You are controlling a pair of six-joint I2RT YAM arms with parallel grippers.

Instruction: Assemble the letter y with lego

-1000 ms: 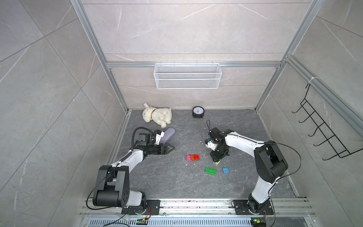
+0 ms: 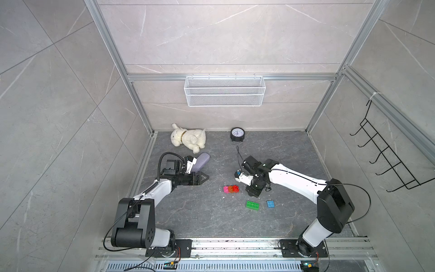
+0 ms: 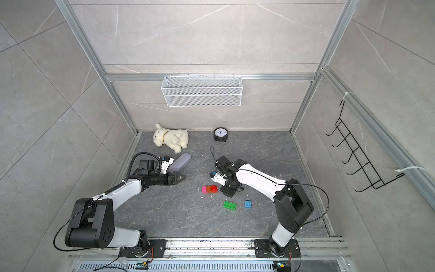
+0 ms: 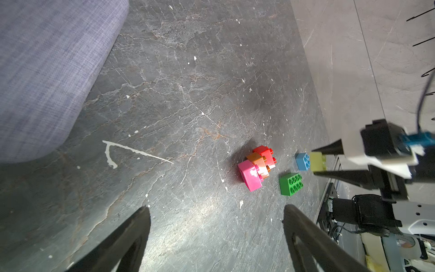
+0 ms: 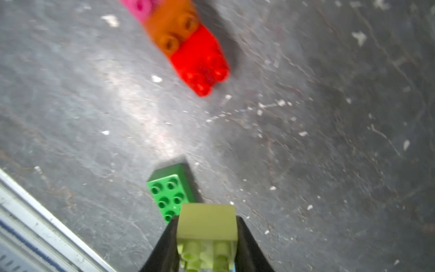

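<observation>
A yellow-green brick [image 5: 207, 222] sits between the fingers of my right gripper, which is shut on it and holds it off the floor; the top views hide that brick. Left of it, a joined row lies on the floor: pink brick [image 4: 250, 175], orange brick [image 4: 258, 163] and red brick [image 4: 266, 155]. A green brick [image 2: 252, 205] with its studs up and a small blue brick [image 2: 270, 204] lie loose in front of my right gripper. My left gripper stands open and empty above the floor, left of the joined row.
A grey-purple cloth-covered object [image 2: 201, 161] lies just behind the left gripper. A white plush toy [image 2: 188, 137] and a black clock [image 2: 237, 134] rest at the back. Bare floor spreads in front of the joined row and to the left.
My right gripper has moved leftward, nearer to the red end of the row, and its arm has stretched out. The left arm and the bricks on the floor look unmoved.
</observation>
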